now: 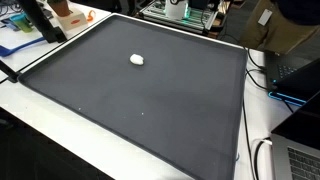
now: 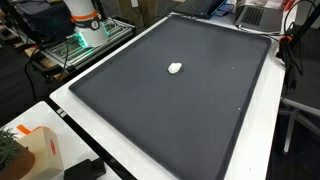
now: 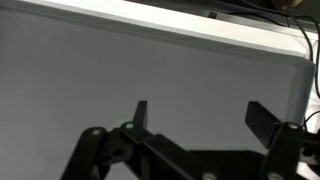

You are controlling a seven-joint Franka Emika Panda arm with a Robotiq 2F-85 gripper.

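A small white object (image 1: 137,60) lies alone on the dark grey board, near the board's middle in exterior view 1. In exterior view 2 the same white object (image 2: 175,68) rests near the board's middle; what it is exactly is too small to tell. My gripper shows in the wrist view, open, its two fingers wide apart with only bare grey surface between and beyond them. The white object is outside the wrist view. Neither exterior view shows the gripper's fingers.
The grey board (image 1: 150,105) has a raised rim and is otherwise clear. Laptops (image 1: 297,135) and cables stand along one side. A potted plant (image 2: 12,155) and a black block (image 2: 86,169) sit by the near edge in exterior view 2.
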